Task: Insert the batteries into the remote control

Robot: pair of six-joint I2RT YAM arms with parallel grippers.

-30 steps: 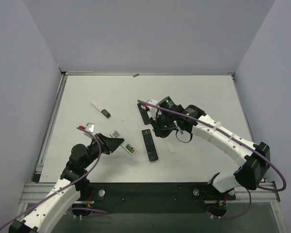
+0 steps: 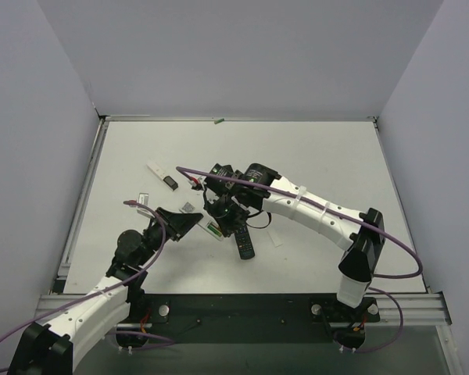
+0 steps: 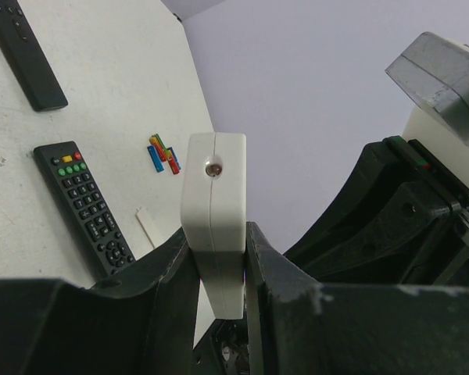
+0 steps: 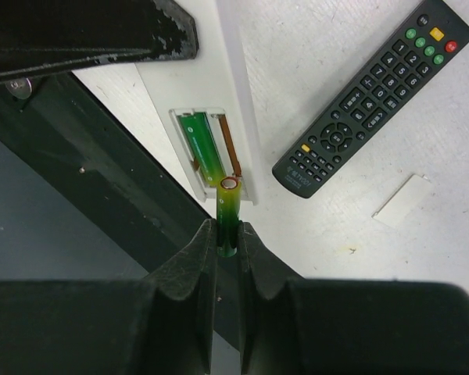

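My left gripper (image 2: 189,220) is shut on a white remote (image 3: 213,203), which points out toward the right arm. In the right wrist view, the remote's open battery compartment (image 4: 234,148) holds one green battery (image 4: 202,144), with an empty slot beside it. My right gripper is shut on a second green battery (image 4: 228,207), held upright-looking at the lower end of that compartment; whether it touches cannot be told. In the top view the right gripper hangs over the white remote and hides part of it.
A black remote with coloured buttons (image 4: 367,101) lies beside the white one. Another black remote (image 3: 25,55), a pile of coloured batteries (image 3: 160,152), a white strip (image 4: 402,199) and a white-and-black remote (image 2: 160,174) lie around. The table's front edge is close below.
The right arm has moved left, bringing its gripper from above the black remotes to over the white remote's battery compartment. The left gripper has stayed about where it was.
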